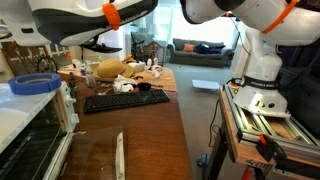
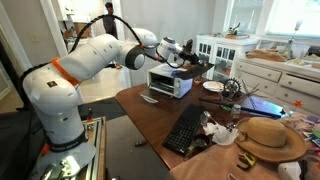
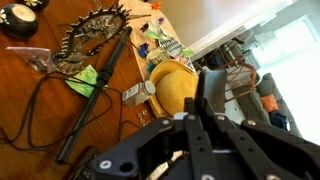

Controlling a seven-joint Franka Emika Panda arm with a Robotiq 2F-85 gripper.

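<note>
In the wrist view my gripper is shut on a dark upright object [image 3: 211,88], whose identity I cannot make out. The arm reaches across the top of exterior view 1, its hand largely cut off there. In exterior view 2 the gripper [image 2: 190,64] is small and far off, raised near the white toaster oven [image 2: 169,85]. A blue round item [image 1: 35,84] rests on top of that oven in exterior view 1.
A black keyboard [image 1: 125,101] lies on the brown table [image 1: 150,140], with a long pale strip [image 1: 120,157] in front. A tan hat [image 2: 267,132] and several small items crowd one end. The table's near part is mostly clear.
</note>
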